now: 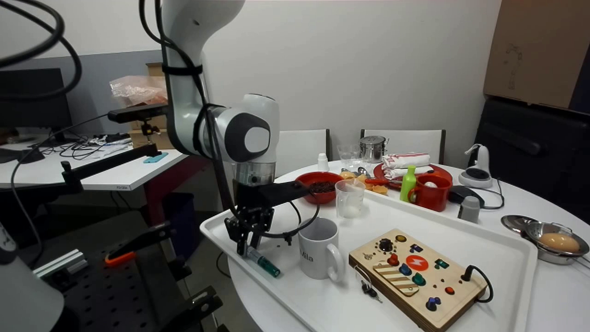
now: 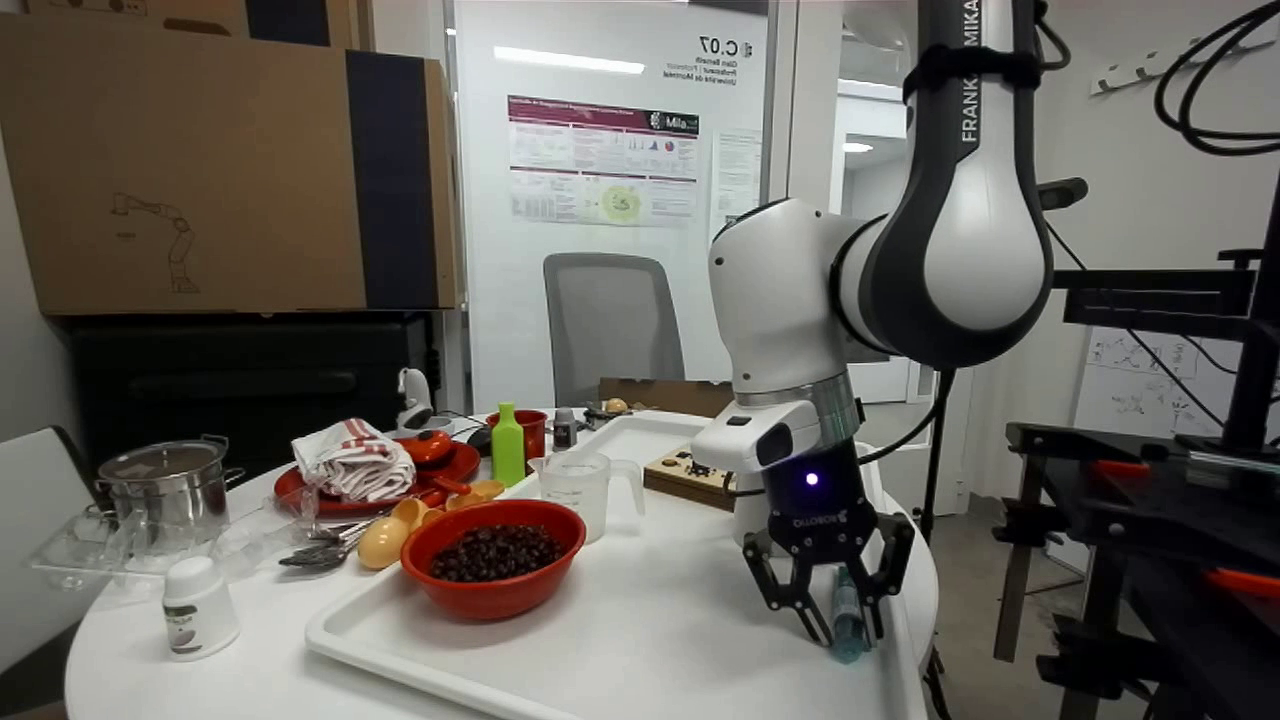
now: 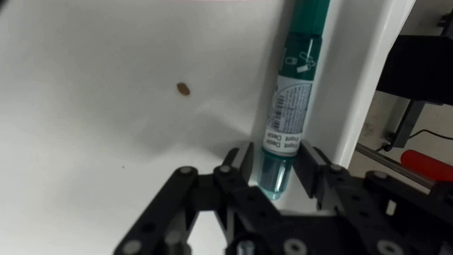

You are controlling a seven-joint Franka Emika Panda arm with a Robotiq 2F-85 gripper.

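A green marker-like tube [image 3: 291, 102] with a white printed label lies along the tray's raised side. My gripper points down over its clear end, one finger on each side. In the wrist view a narrow gap shows between the left finger and the tube, while the right finger [image 3: 309, 163] is close against it; contact cannot be made out. The fingers stand part open. Exterior view 2 also has the tube [image 2: 847, 618] between the fingertips, low at the tray's edge.
The white tray [image 1: 464, 235] also carries a white mug [image 1: 318, 251] near the gripper, a wooden button box [image 1: 417, 276] and a clear measuring cup [image 2: 588, 486]. A red bowl [image 2: 486, 588] of dark beans sits near the tray's corner. Bare tray floor lies beside the tube.
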